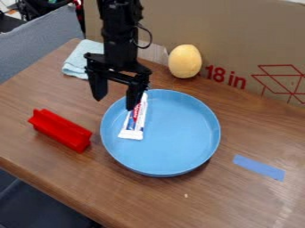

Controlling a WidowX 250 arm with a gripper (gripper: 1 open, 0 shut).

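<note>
My black gripper [118, 88] is open, pointing down over the upper left rim of a round blue plate [179, 147]. Its right finger is in front of the top end of a white tube with red and blue print [131, 129], which lies on the plate; whether they touch I cannot tell. A red object [60, 129] lies on the table left of the plate.
A pale folded cloth [75, 62] is at the back left, and a yellow egg-shaped object [185, 61] stands by the cardboard backdrop [251, 44]. A blue tape strip [259, 167] lies right of the plate. The front table is clear.
</note>
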